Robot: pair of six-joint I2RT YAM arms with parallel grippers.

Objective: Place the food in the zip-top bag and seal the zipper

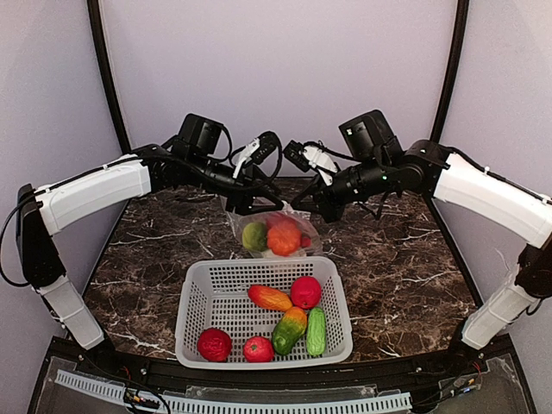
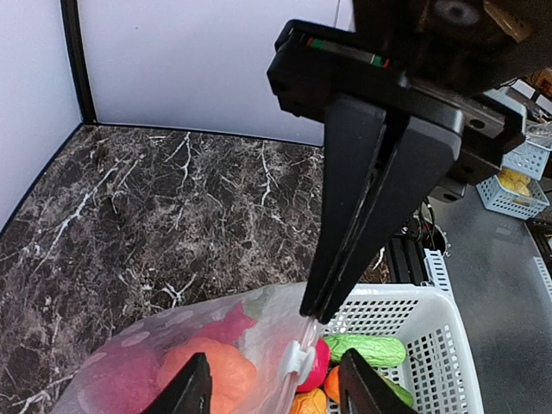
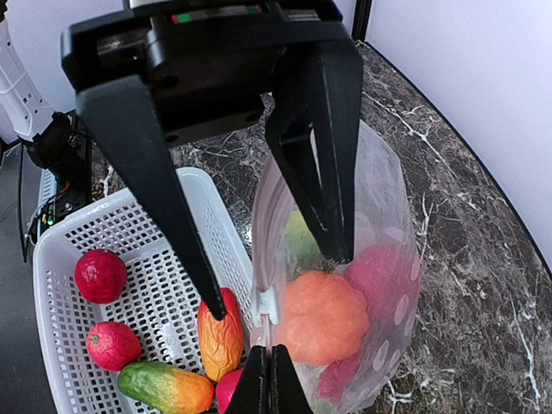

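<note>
The clear zip top bag [image 1: 266,226] hangs at the middle behind the basket. An orange-red tomato [image 1: 283,239] and a green piece [image 1: 254,235] show inside it. My right gripper is shut on the bag's zip edge, near the white slider [image 3: 266,304]. Reaching in from the left, my left gripper has its fingers apart, one on each side of the slider [image 2: 299,360]. In the right wrist view, its fingers [image 3: 332,198] also straddle the zip line, and neither appears to press on the slider.
A white basket [image 1: 191,302] stands in front of the bag with several fruits and vegetables, among them a cucumber [image 1: 316,331] and a papaya [image 1: 289,330]. Dark marbled table [image 1: 388,276] lies bare on both sides. The two grippers are very close together.
</note>
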